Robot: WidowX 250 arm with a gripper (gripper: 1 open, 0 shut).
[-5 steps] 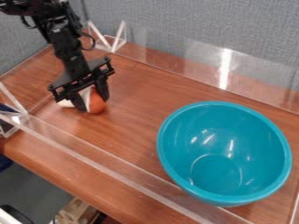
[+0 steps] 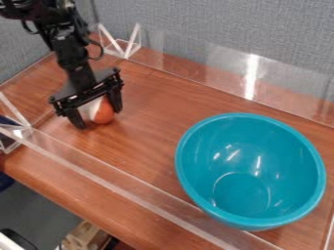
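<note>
My black gripper [image 2: 88, 101] hangs at the left of the camera view, low over the wooden table, its fingers open around a small orange-and-white round object [image 2: 102, 110]. The fingers partly hide the object, so I cannot tell whether they touch it. To the right, a large teal bowl [image 2: 249, 171] stands empty on the table.
The wooden table [image 2: 170, 107] is clear between the object and the bowl. Clear plastic edging runs along its back and front, with white brackets [image 2: 120, 44] at the back left. A grey textured wall stands behind.
The gripper has shifted very slightly over the orange-and-white object. The bowl has not moved.
</note>
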